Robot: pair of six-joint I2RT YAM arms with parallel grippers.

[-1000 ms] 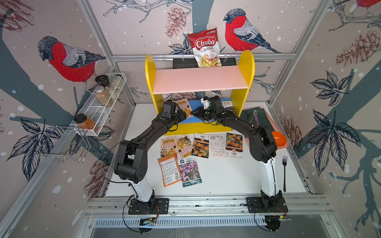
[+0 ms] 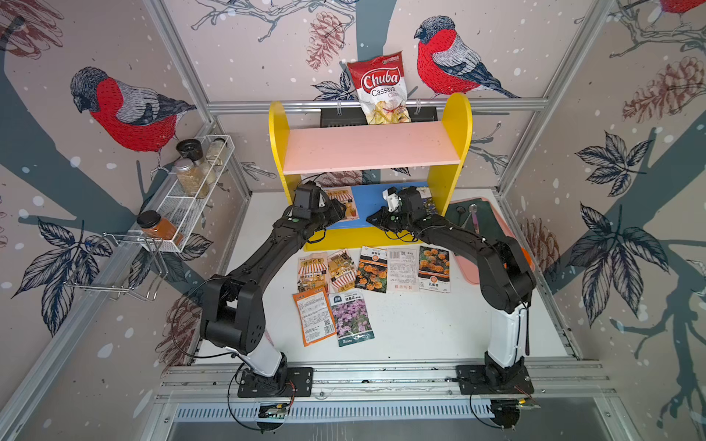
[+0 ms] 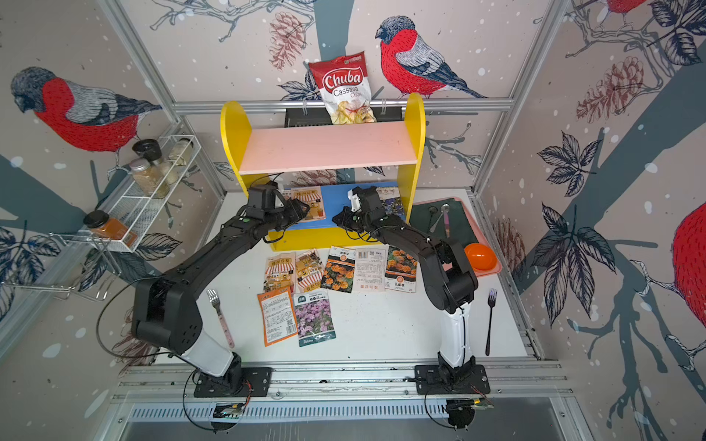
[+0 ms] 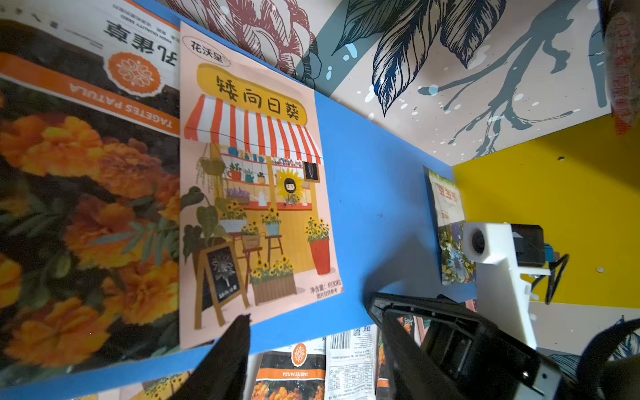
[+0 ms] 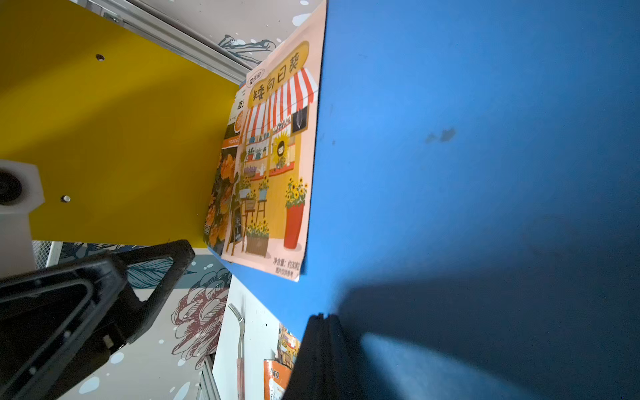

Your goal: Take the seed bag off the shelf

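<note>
The sunflower seed bag (image 4: pixel 253 180), pale with a striped awning, lies flat on the blue lower shelf board beside an orange marigold bag (image 4: pixel 86 200). My left gripper stands open below its lower edge, fingers apart with no bag between them. In the right wrist view the sunflower bag (image 5: pixel 276 166) is up and left of my right gripper, whose fingertips meet with nothing between them, over bare blue panel. A gap separates that bag from those fingers. From above, both grippers are inside the lower shelf, the right one (image 2: pixel 373 219) right of the bag (image 2: pixel 342 203).
Another seed bag (image 4: pixel 450 226) lies flat at the shelf's right end. The pink upper board (image 2: pixel 371 147) spans above between yellow side panels (image 2: pixel 457 132). Several seed packets cover the table in front, including a purple-flowered one (image 2: pixel 353 317); a fork lies at the front right of the table.
My right gripper closed its fingers without catching the sunflower seed bag against the blue shelf back. The right gripper has moved right, away from the sunflower bag's edge. The left gripper has drawn back from the bag and stays open. The bag lies flat on the shelf.
</note>
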